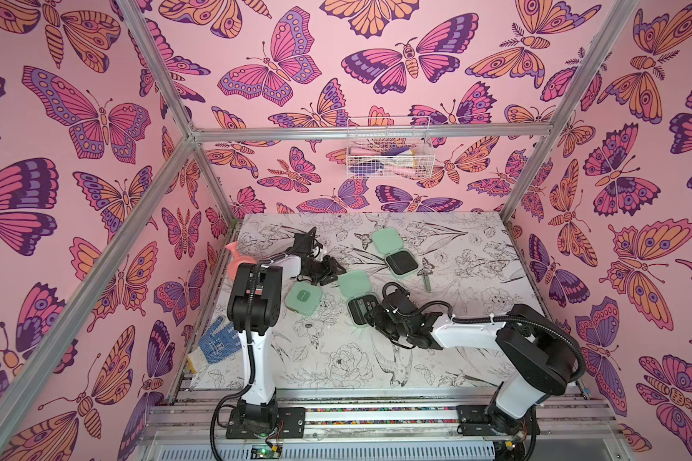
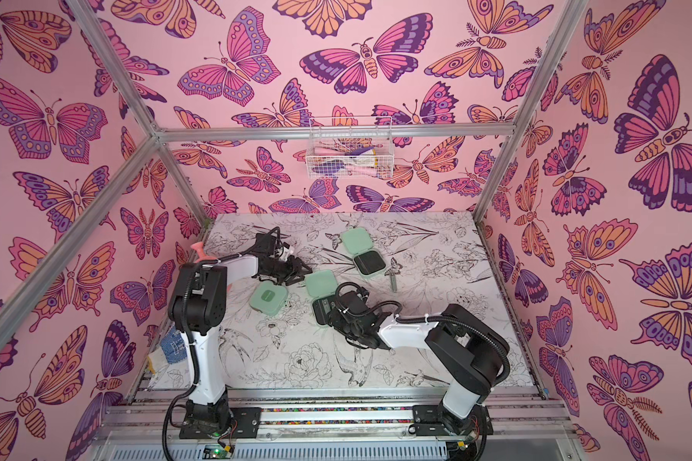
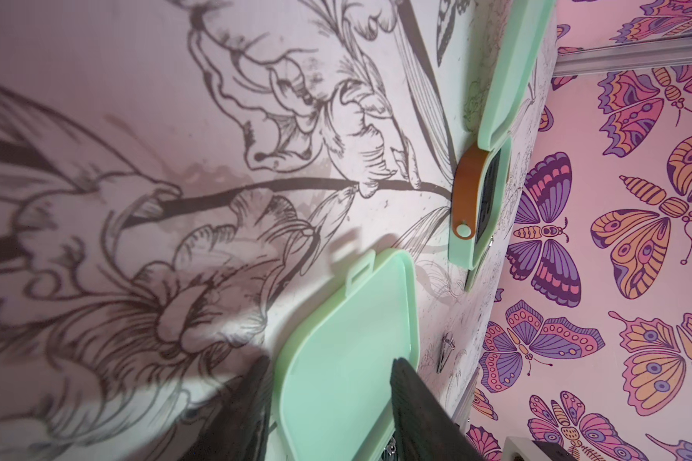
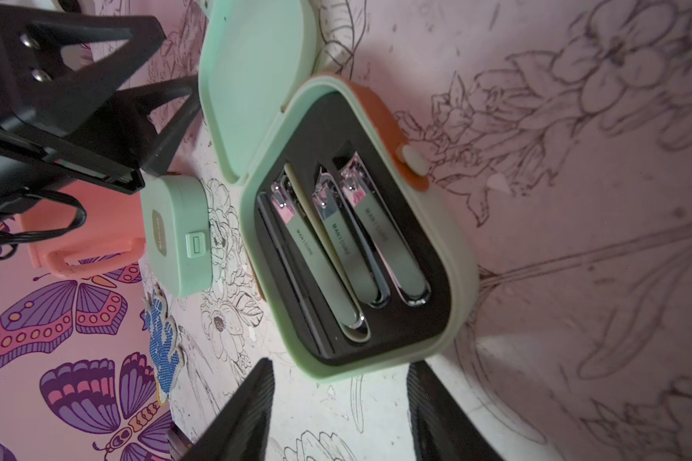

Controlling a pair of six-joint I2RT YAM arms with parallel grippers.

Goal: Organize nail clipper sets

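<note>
An open mint case lies mid-table, its black insert holding several clippers and slim tools. Its raised lid shows in the left wrist view between the spread fingers of my left gripper, which is part open at the lid's edge; contact I cannot tell. My right gripper stands open just off the case's near side, nothing between its fingertips. Behind is a second open case whose dark insert looks empty, with metal tools beside it. A closed mint case sits to the left.
At the left edge are a coral-pink object and a blue patterned cloth-like item. A white wire basket hangs on the back wall. The table's right side and front middle are mostly clear.
</note>
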